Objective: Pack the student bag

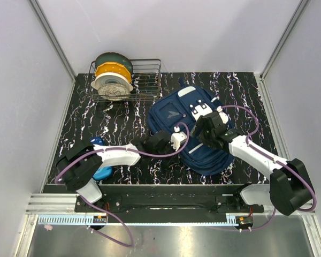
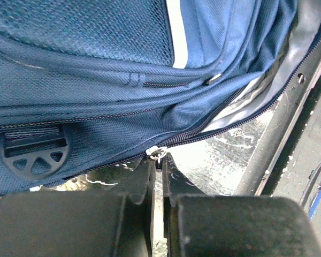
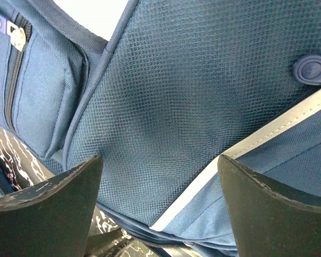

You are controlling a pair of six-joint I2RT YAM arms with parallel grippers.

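Observation:
The navy backpack (image 1: 171,112) lies on the black marble worktop, its straps and zips showing. My left gripper (image 1: 174,150) is at its lower left edge; in the left wrist view the gripper is shut on a small metal zipper pull (image 2: 156,152) on a long zip along the bag's edge. My right gripper is open over the bag's dark fabric with a light trim strip (image 3: 257,136), its fingers spread near the surface.
A wire rack (image 1: 147,80) with plates and bowls stands at the back left. A blue object (image 1: 102,172) lies at the left, partly under the left arm. The worktop's front edge is close below the bag.

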